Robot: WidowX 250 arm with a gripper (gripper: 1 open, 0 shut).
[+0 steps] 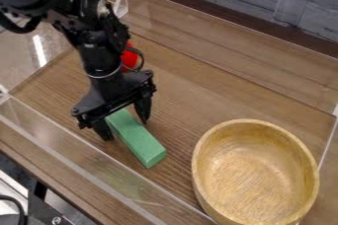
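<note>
My black gripper (115, 112) is low over the wooden table, its open fingers around the upper end of a green block (142, 146) that lies flat and angled toward the lower right. Behind the arm, a red object (129, 58) is partly hidden.
A large light wooden bowl (255, 180) fills the lower right. The middle and back right of the table (224, 71) are clear. A pale strip runs along the table's left and lower-left side, with cables beyond it.
</note>
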